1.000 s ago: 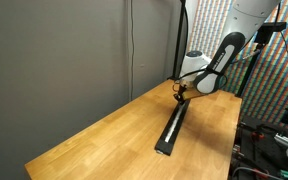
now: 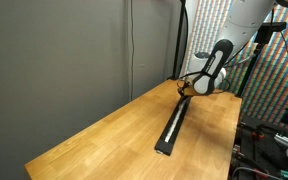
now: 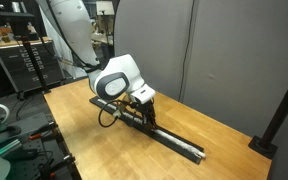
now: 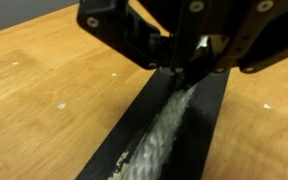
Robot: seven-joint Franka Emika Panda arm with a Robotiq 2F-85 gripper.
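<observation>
A long, narrow black strip (image 2: 170,137) lies flat on the wooden table, with a pale band (image 2: 177,119) running along its middle. Close up in the wrist view, that band (image 4: 156,145) looks silvery and rough against the black base (image 4: 198,130). My gripper (image 2: 184,95) is low over the strip, part way along its length, as the second exterior view also shows. Its dark fingers appear closed on something small at the band; the wrist view is too dark and blurred there to tell what it is.
Bare wooden table (image 2: 94,140) stretches away on one side of the strip. A grey partition wall (image 3: 224,65) stands behind the table. Dark equipment (image 2: 269,145) is at the table's near right edge, and a cable hangs along the arm.
My gripper and arm have shifted slightly to the right and back along the strip in exterior view 1. The strip's near end has stayed in place.
</observation>
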